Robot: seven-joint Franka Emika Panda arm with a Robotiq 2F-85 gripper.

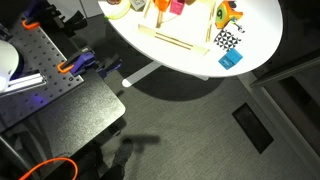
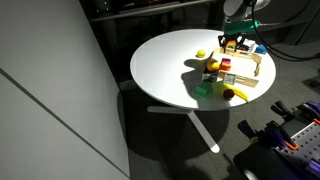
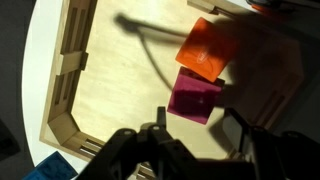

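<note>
In the wrist view a crimson block (image 3: 193, 97) lies on the floor of a shallow wooden tray (image 3: 110, 82). An orange block (image 3: 207, 48) sits right against its upper side. My gripper has its fingertips spread apart at the lower edge of the crimson block, one toward each side; I see nothing gripped. How far the fingertips are above the block is hard to tell. Exterior view 2 has the dark gripper (image 2: 232, 40) over the far part of the tray, and exterior view 1 cuts most of the tray (image 1: 172, 38) off at the top.
Outside the tray are a blue block (image 1: 231, 58), a checkered piece (image 1: 227, 40), a yellow ball (image 2: 201, 53), a green block (image 2: 203, 88) and a banana (image 2: 238, 92). The left half of the white table (image 2: 165, 70) is bare.
</note>
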